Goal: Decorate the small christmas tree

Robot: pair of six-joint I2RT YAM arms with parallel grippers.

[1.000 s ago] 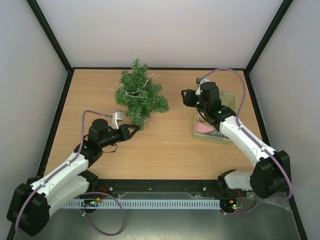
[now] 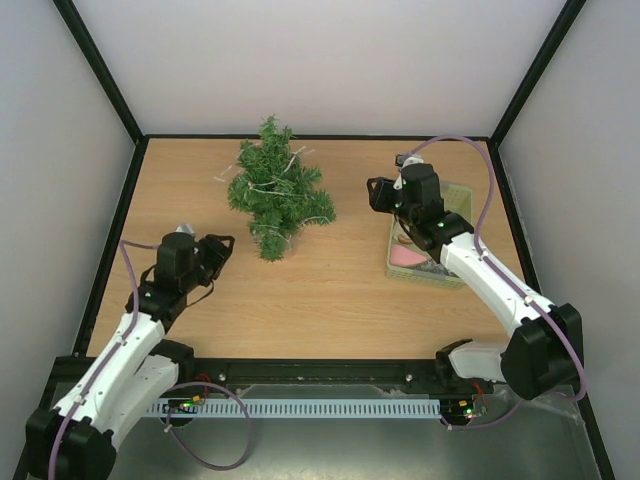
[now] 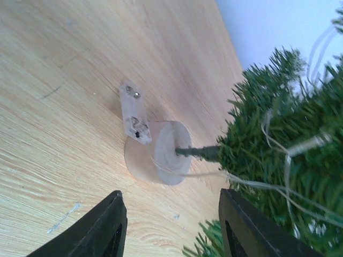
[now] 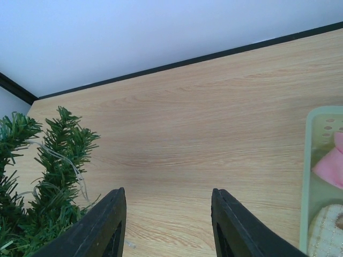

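The small green tree point(image 2: 275, 190) stands at the middle back, strung with thin pale wires. My left gripper point(image 2: 222, 246) is left of and below it, open; in the left wrist view its empty fingers face the tree's round base point(image 3: 144, 155), with a clear battery case point(image 3: 134, 112) beside that. My right gripper point(image 2: 376, 192) is open and empty, over the left edge of a basket point(image 4: 308, 171) right of the tree; the tree also shows at the left of the right wrist view.
The basket holds a pink item point(image 2: 408, 255) and other small things not clearly seen. Bare wooden table point(image 2: 320, 310) lies in front of the tree and between tree and basket. Walls enclose the back and sides.
My left gripper has moved left, away from the tree's lower branches, and turned. The right arm has shifted very slightly to the right.
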